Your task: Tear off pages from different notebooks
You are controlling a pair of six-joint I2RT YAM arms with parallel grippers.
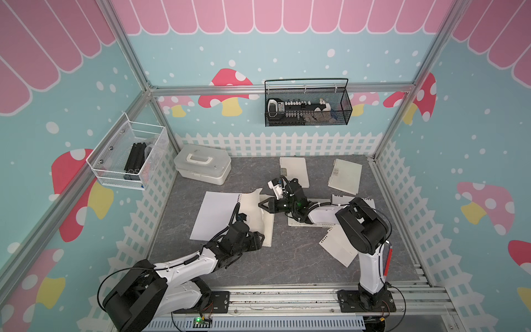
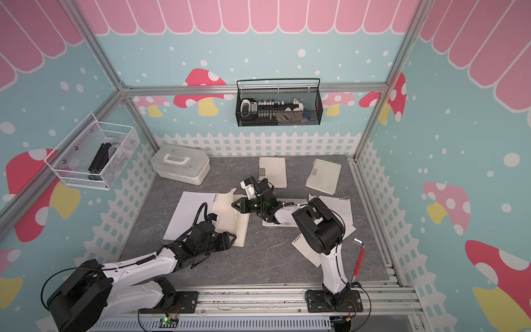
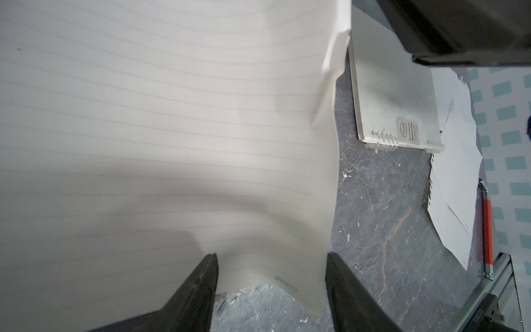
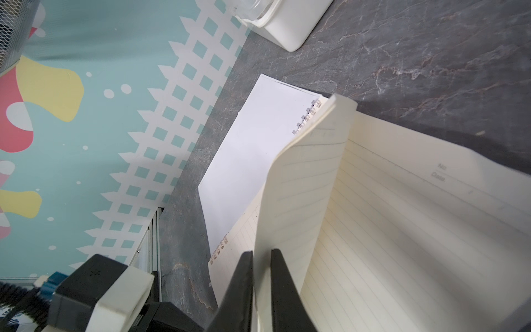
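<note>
A spiral notebook lies folded open at the left of the table, its plain white side (image 1: 215, 213) flat. From its lined part a page (image 4: 298, 193) stands up, curled. My right gripper is shut on this page near its edge, with the paper running between the fingers. At the notebook's near end is my left gripper. Its fingers (image 3: 196, 293) stand apart with the drooping lower corner of a lined page (image 3: 237, 160) between them, not clamped. From above, the arms hide parts of the notebook.
A closed notebook (image 3: 392, 83) lies to the right, partly under my right arm, with loose torn sheets (image 1: 340, 246) beside it. Two more notebooks (image 1: 293, 170) (image 1: 345, 176) lie at the back. A grey-white case (image 1: 203, 164) stands back left. A red-handled tool (image 1: 388, 261) lies far right.
</note>
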